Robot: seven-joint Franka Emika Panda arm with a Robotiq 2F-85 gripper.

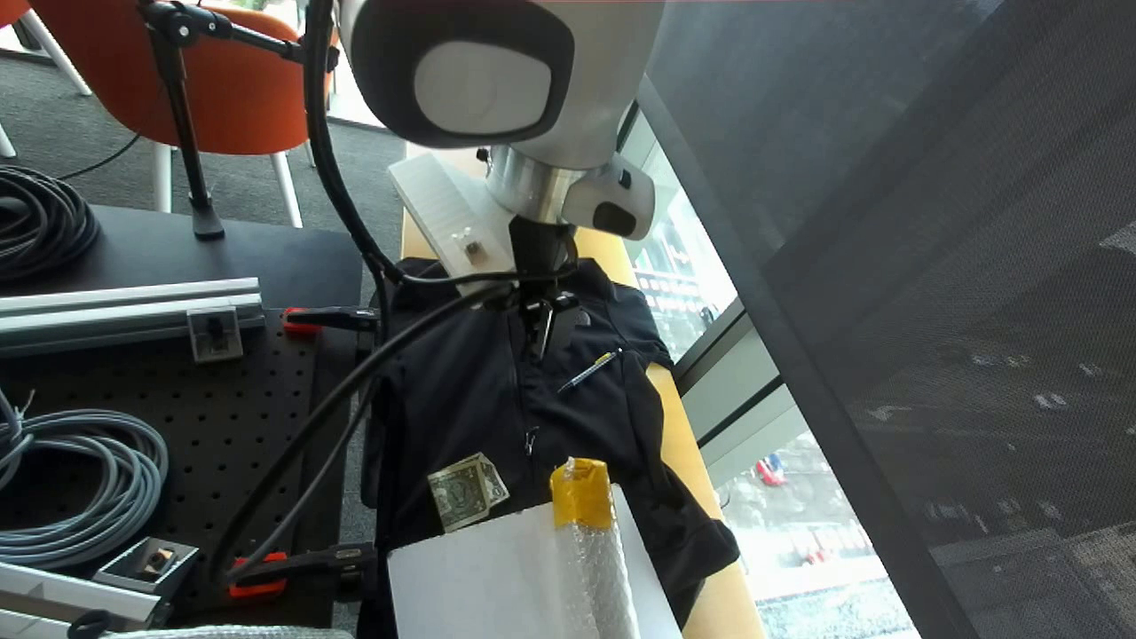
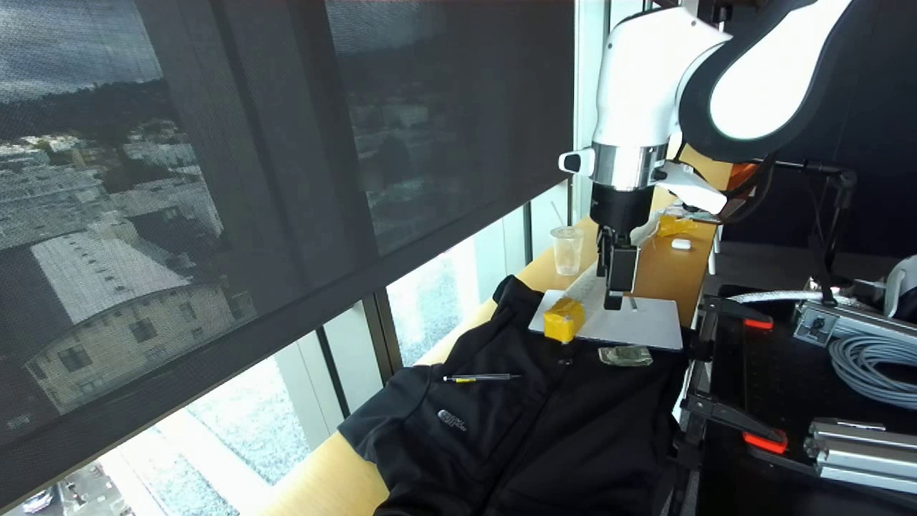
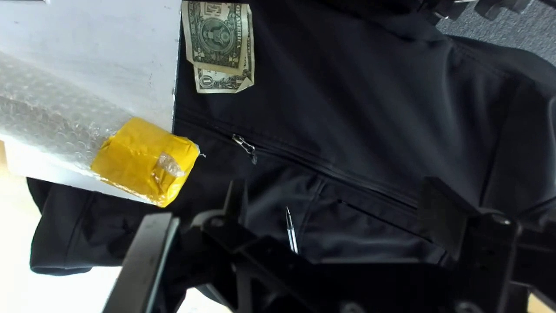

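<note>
A black jacket (image 1: pixel 458 362) is spread flat along the wooden ledge. On it lies a pen (image 1: pixel 590 371) with a yellow part, its silver tip showing below the gap between my fingers in the wrist view, where the rest of the pen (image 3: pixel 291 232) is hidden by the gripper. Two overlapping dollar bills (image 3: pixel 216 36) rest on the cloth beside a white board (image 3: pixel 104 31). Above the jacket, apart from the pen, hangs my gripper (image 1: pixel 543 339), pointing down. Its fingers stand wide apart in the wrist view (image 3: pixel 336 190), with nothing held.
A bubble-wrapped roll with a yellow-taped end (image 2: pixel 564 319) lies on the board. Beyond it stands a clear plastic cup (image 2: pixel 567 249). Window glass and a dark blind (image 1: pixel 905 319) border the ledge on one side; clamps (image 1: pixel 309 563) and a black pegboard table border the other.
</note>
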